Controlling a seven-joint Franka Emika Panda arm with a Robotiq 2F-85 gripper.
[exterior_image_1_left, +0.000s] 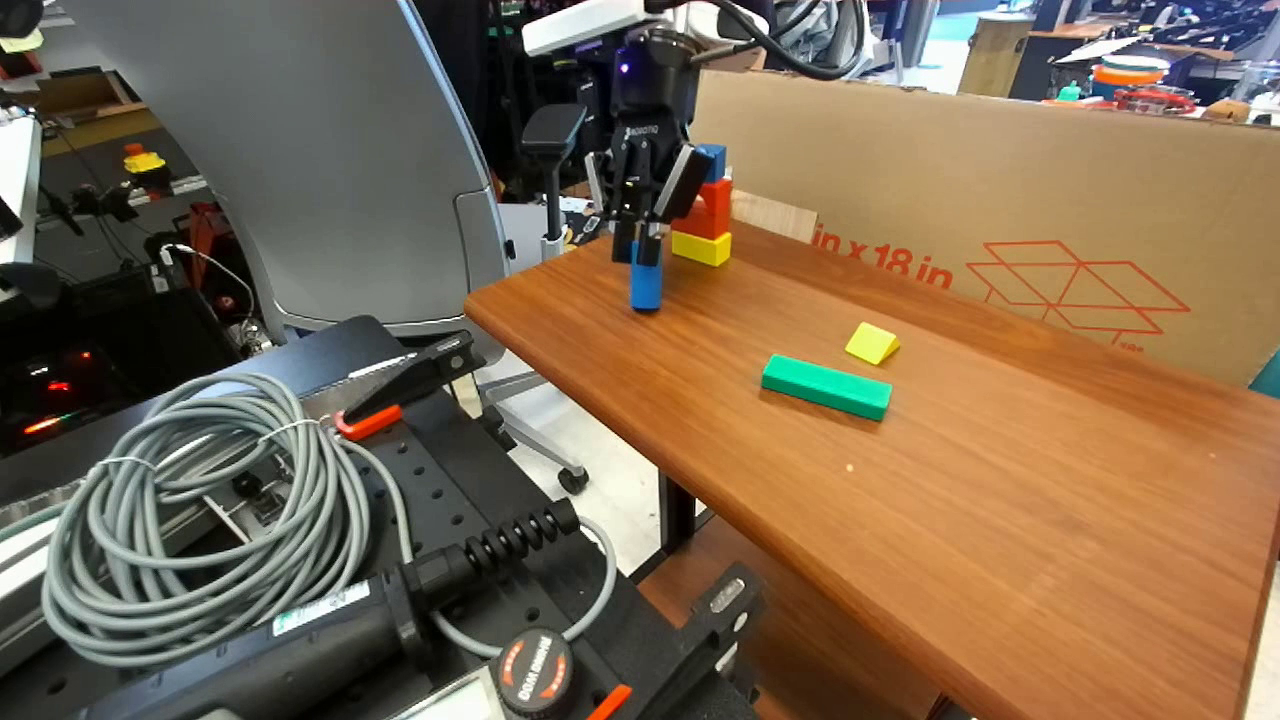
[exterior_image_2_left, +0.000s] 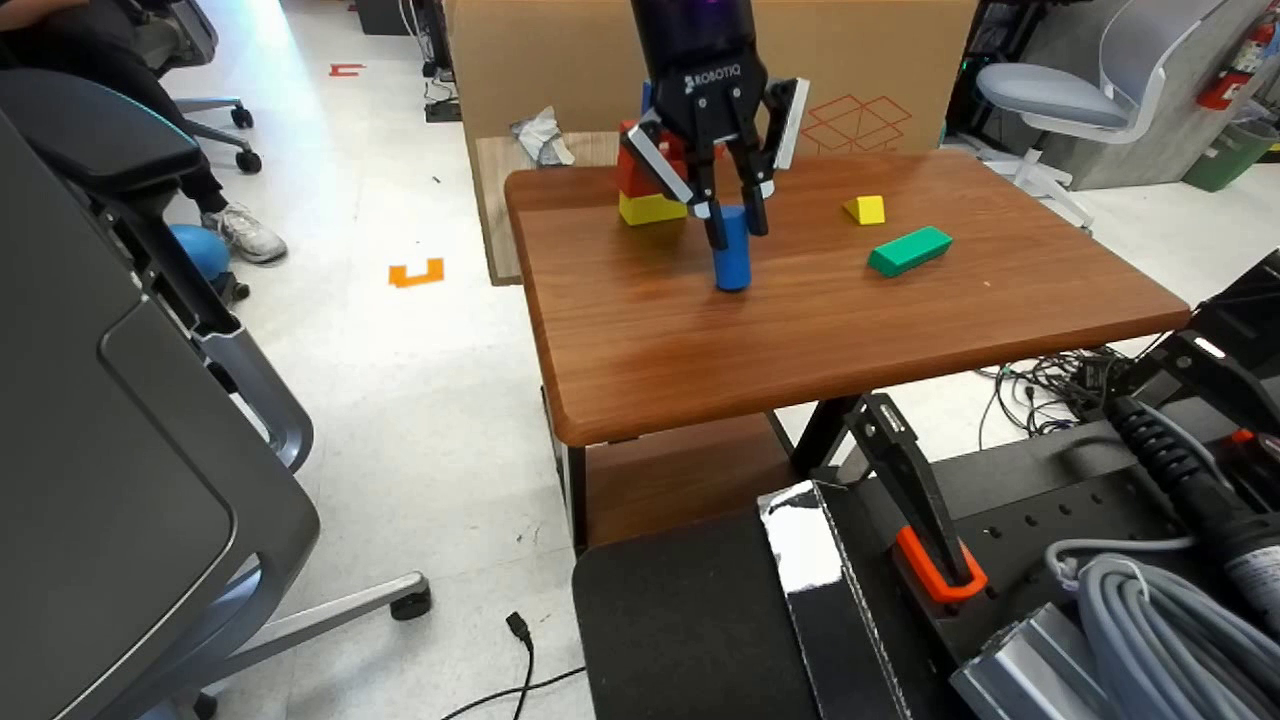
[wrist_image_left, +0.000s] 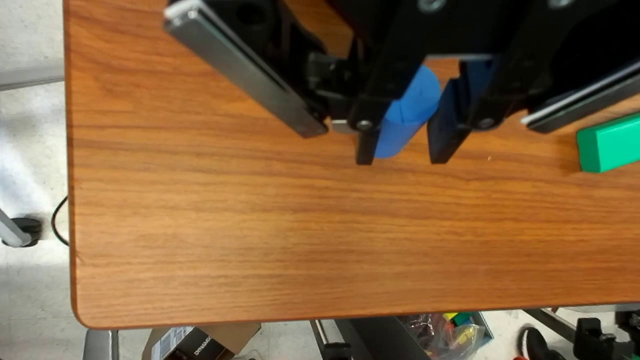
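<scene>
A blue cylinder stands roughly upright at the left end of the wooden table, its lower end at or just above the tabletop; I cannot tell which. My gripper points down and is shut on the cylinder's upper part. From the wrist, the blue cylinder shows between the two black fingers, partly covered by them. Behind the gripper rises a stack: a yellow block at the bottom, red pieces in the middle and a blue block on top. The stack is partly hidden by the gripper.
A long green block lies near the table's middle, with a small yellow wedge behind it. Cardboard stands along the back edge. The table's right part is bare.
</scene>
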